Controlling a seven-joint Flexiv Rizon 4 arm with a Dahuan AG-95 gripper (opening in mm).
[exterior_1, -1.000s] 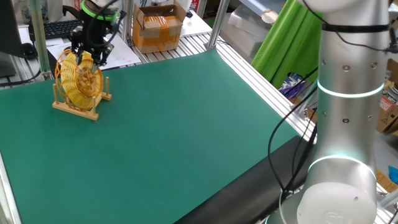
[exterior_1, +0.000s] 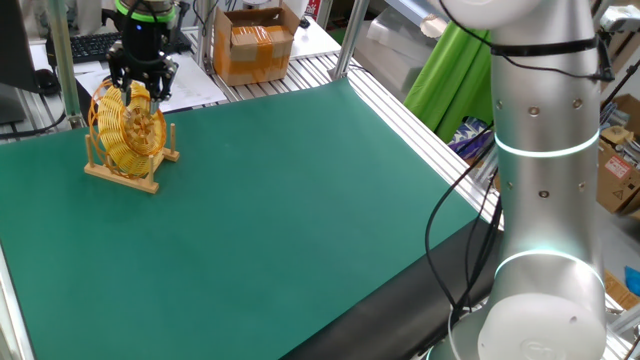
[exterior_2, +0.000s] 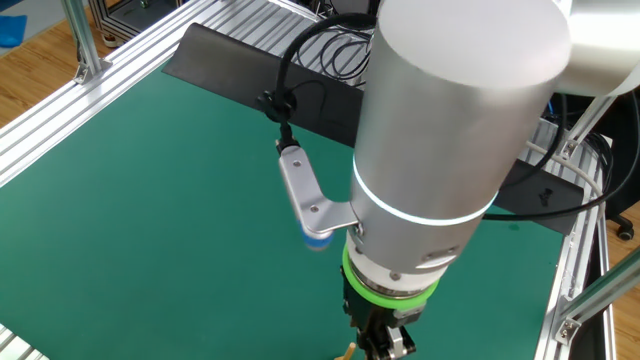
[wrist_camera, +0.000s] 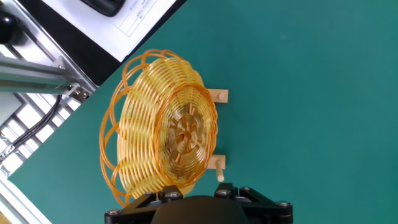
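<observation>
A yellow woven basket (exterior_1: 128, 132) with an orange looped rim stands on its edge in a wooden rack (exterior_1: 123, 180), at the far left of the green table. My gripper (exterior_1: 140, 102) points down over the basket's top, its fingers apart and one on each side of the upper part. Whether they touch the weave cannot be made out. From the wrist, the basket (wrist_camera: 168, 127) shows its round base facing right, with two rack ends (wrist_camera: 217, 96) sticking out beyond it. The gripper's tips lie at the bottom of that view, close to the basket's lower edge.
Behind the basket are white papers (exterior_1: 190, 88), a keyboard (exterior_1: 92, 46) and a metal post (exterior_1: 62, 60). A cardboard box (exterior_1: 255, 50) sits beyond the table's far edge. The green table (exterior_1: 270, 220) is clear to the right and in front.
Over the last second my gripper has shifted slightly left and become more upright above the basket. The arm's near links have swung left too. Basket and rack have stayed in place.
</observation>
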